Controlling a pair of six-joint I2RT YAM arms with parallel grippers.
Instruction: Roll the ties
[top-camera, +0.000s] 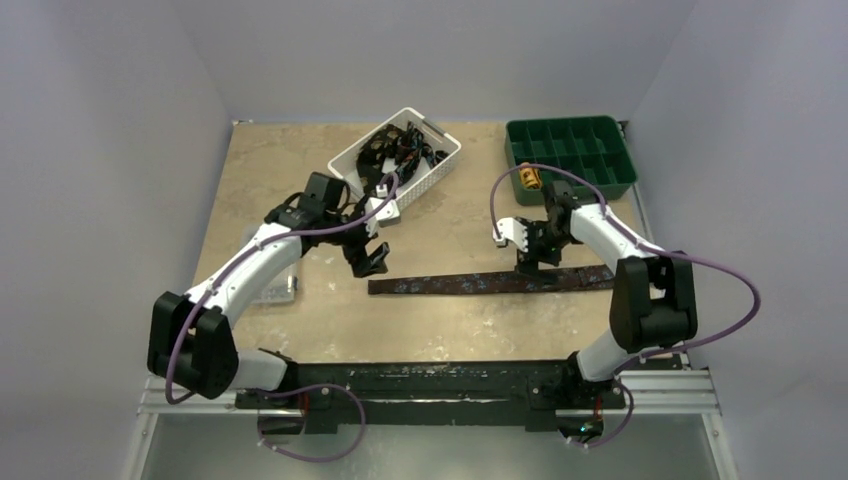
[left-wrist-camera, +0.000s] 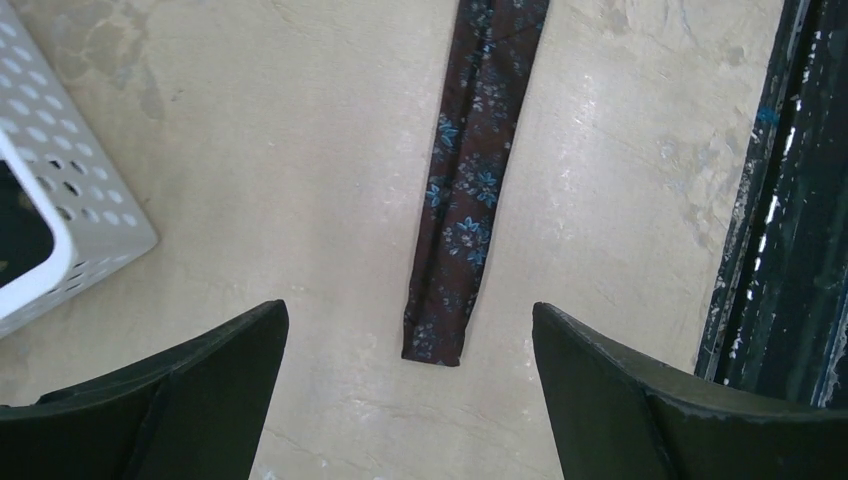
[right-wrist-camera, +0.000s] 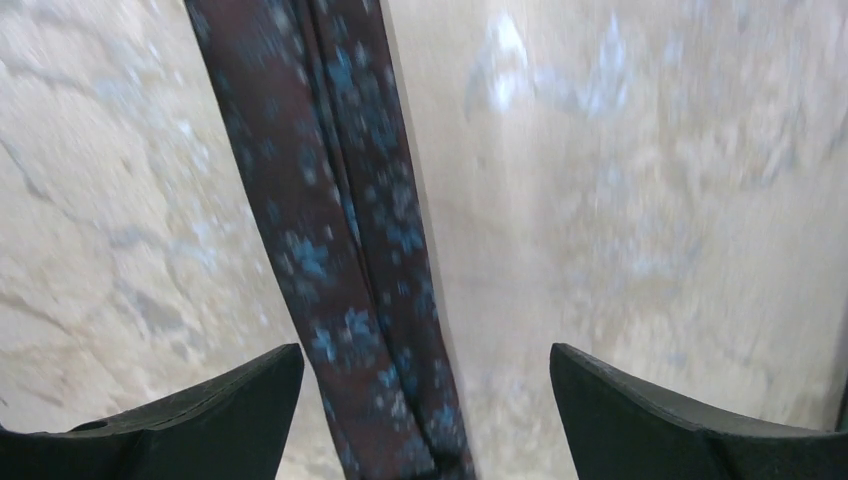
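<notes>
A dark brown tie with blue flowers (top-camera: 440, 285) lies flat and lengthwise across the middle of the table, a crease running along it. My left gripper (top-camera: 370, 258) hangs open just beyond its left end, which shows in the left wrist view (left-wrist-camera: 435, 325). My right gripper (top-camera: 535, 262) is open over the right half of the tie, seen close and slightly blurred in the right wrist view (right-wrist-camera: 330, 280), with nothing held.
A white basket (top-camera: 432, 180) of dark ties stands at the back middle. A green compartment tray (top-camera: 585, 190) with a yellow rolled item (top-camera: 528, 176) is at the back right. The table (top-camera: 440, 330) is clear in front of the tie.
</notes>
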